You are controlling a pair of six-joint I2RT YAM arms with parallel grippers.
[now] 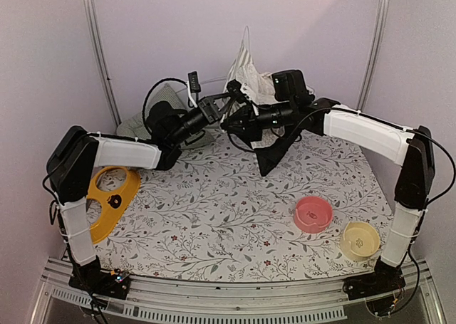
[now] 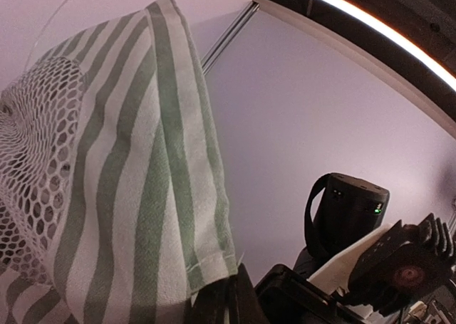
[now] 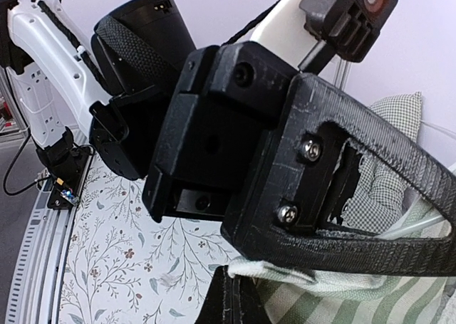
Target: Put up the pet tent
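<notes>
The pet tent, in pale cloth with green stripes point(image 2: 132, 160) and a mesh panel point(image 2: 43, 139), stands slack and upright at the back centre; in the top view its cloth point(image 1: 251, 78) is partly hidden by both arms. My left gripper point(image 1: 229, 100) is shut at the lower corner of the striped cloth, which runs into its fingers point(image 2: 246, 295). Close by, my right gripper is shut on the white hem point(image 3: 267, 270) of the same tent. The left gripper's body crosses just above that hem in the right wrist view. A thin pale rod point(image 1: 247, 33) rises above the cloth.
A grey checked cushion point(image 1: 171, 100) lies at the back left behind the left arm. A yellow ring-shaped piece point(image 1: 107, 221) lies at the left. The pink bowl point(image 1: 313, 213) and cream bowl point(image 1: 360, 240) stand front right. The front middle of the floral mat point(image 1: 206, 224) is clear.
</notes>
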